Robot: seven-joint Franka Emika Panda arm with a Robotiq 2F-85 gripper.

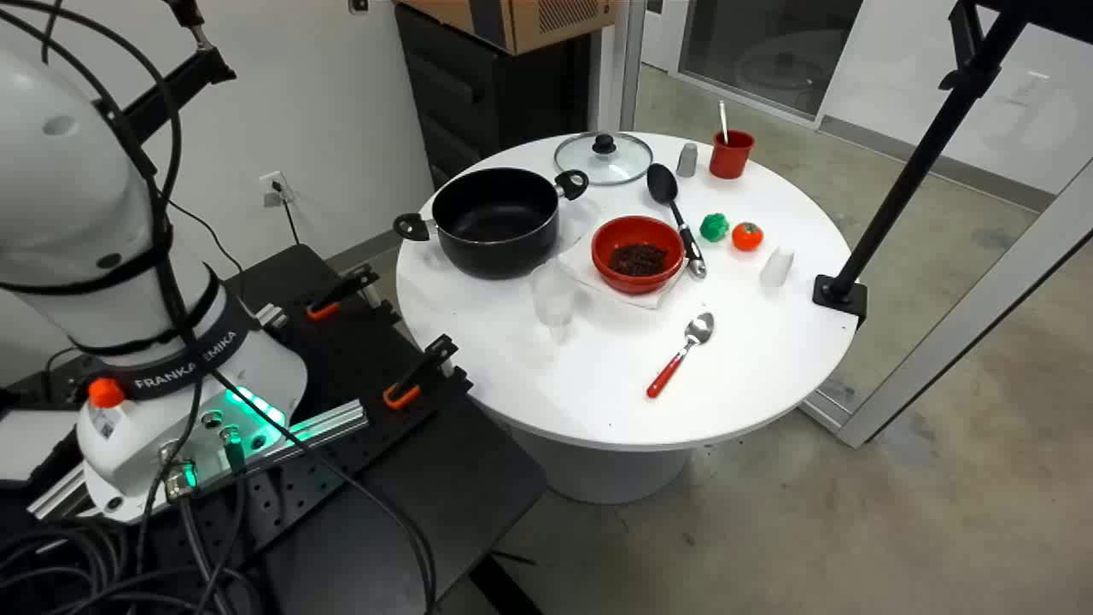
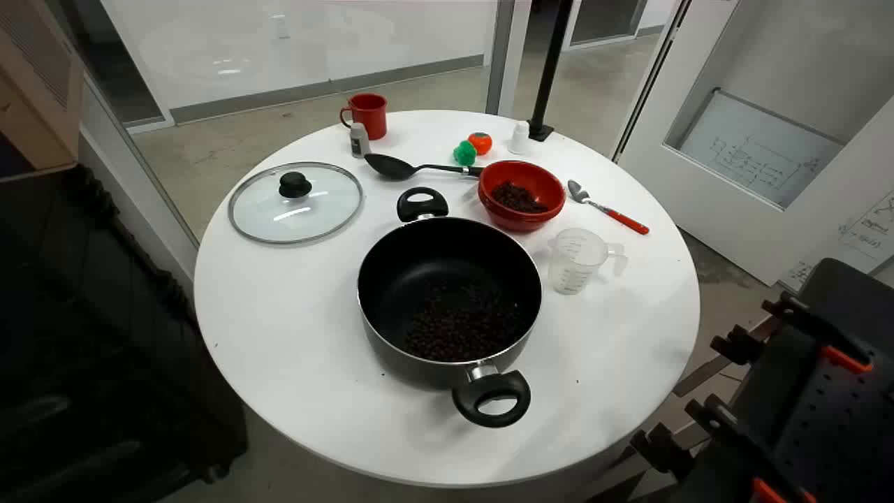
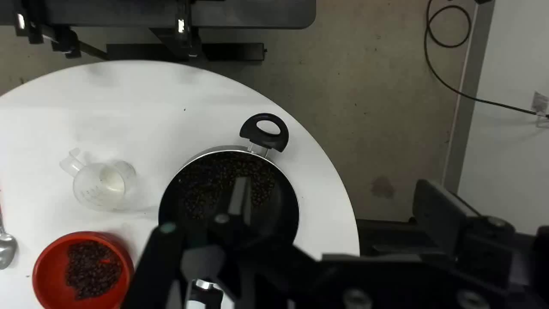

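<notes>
In the wrist view my gripper stands wide open, its dark fingers far apart and nothing between them. One finger shows over the black pot (image 3: 285, 226), hiding part of it; the other is over the area right of the table. Dark beans (image 2: 461, 327) cover part of the pot's floor. A red bowl (image 2: 536, 219), holding more of these beans, is beside the pot. Between pot and red-handled spoon stands a clear measuring cup (image 2: 574, 264), seemingly empty. Neither exterior view shows my gripper.
A glass lid (image 2: 251, 205) lies flat on the round white table (image 2: 276, 335). Around the bowl are a black ladle (image 1: 663, 184), a red-handled spoon (image 1: 678, 359), a green piece (image 1: 714, 226) and a tomato (image 1: 747, 237). A red mug (image 2: 369, 117) stands near the edge. The table's front is clear.
</notes>
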